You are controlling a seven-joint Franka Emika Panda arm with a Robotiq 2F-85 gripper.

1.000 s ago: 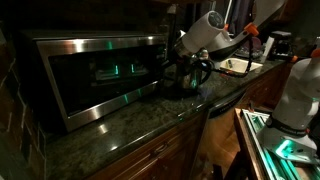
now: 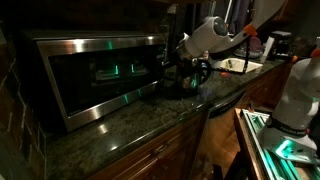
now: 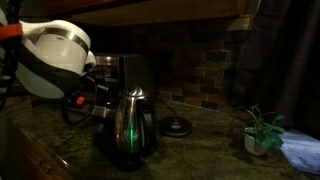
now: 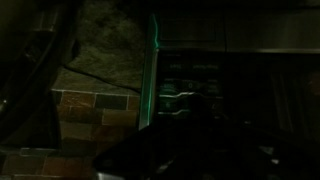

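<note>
A shiny metal kettle (image 3: 135,125) stands upright on the counter in exterior view 2. My gripper (image 2: 182,68) hangs near the right end of the boxy oven (image 2: 100,78) in exterior view 1, dark against a dark background. The wrist view is very dim; the gripper shows only as a black shape in front of the oven's door area. It is shut, and nothing can be made out between its fingers. Whether it touches the oven or the kettle is too dark to tell.
A potted plant (image 3: 260,132) stands at the right of the counter, beside a pale bundle (image 3: 300,150). A round black base (image 3: 175,126) lies behind the kettle. A sink (image 2: 237,65) lies beyond the arm.
The white arm section has shifted slightly over the past second. The oven and counter look unchanged.
</note>
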